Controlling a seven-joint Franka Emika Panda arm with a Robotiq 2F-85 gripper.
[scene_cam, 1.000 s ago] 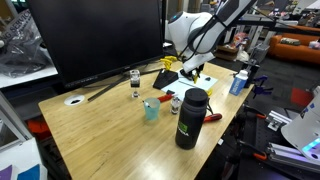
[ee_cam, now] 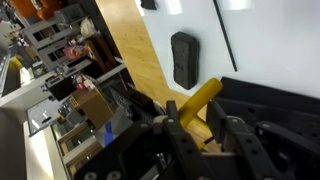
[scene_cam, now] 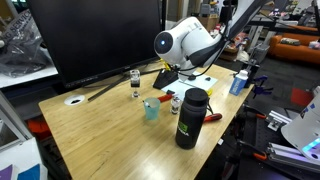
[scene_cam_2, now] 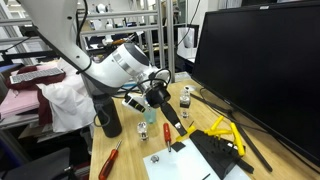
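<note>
In the wrist view, a yellow-orange object rises between the dark fingers of my gripper, which is shut on it. Exterior view 2 has the white arm reaching in from the left, with the dark gripper low near the white sheet. Exterior view 1 shows the arm over the far part of the table; there its wrist hides much of the gripper. A small black box and a thin black pen-like stick lie on the white surface in the wrist view.
A black bottle, a pale blue cup and a small white-and-dark item stand on the table. Red-handled tools lie nearby. Yellow frame-like parts sit before the large monitor. The table's left half is largely clear.
The arm has moved left and nearer the monitor in exterior view 1, with its wrist tilting. The bottle and cup have stayed in place.
</note>
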